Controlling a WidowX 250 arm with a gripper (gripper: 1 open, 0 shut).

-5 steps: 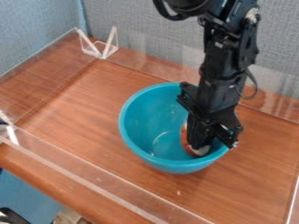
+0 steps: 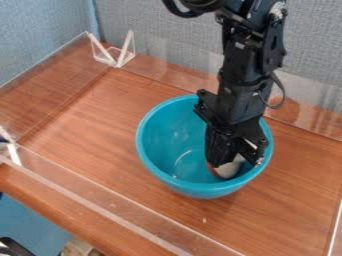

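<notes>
A turquoise bowl (image 2: 171, 145) stands on the wooden table toward the right of the middle. My black gripper (image 2: 230, 140) reaches down from the top into the right half of the bowl. Beneath its fingers lies a small pale and reddish object (image 2: 226, 167), largely hidden by the gripper. The gripper looks closed, but whether anything sits between its fingertips is hard to make out.
The wooden table (image 2: 80, 130) is clear to the left and at the front right. A small clear bracket with white edges (image 2: 112, 50) is at the back left against the wall. A grey padded wall runs behind.
My gripper has risen slightly and shifted a little left within the bowl. More of the pale object beneath it now shows.
</notes>
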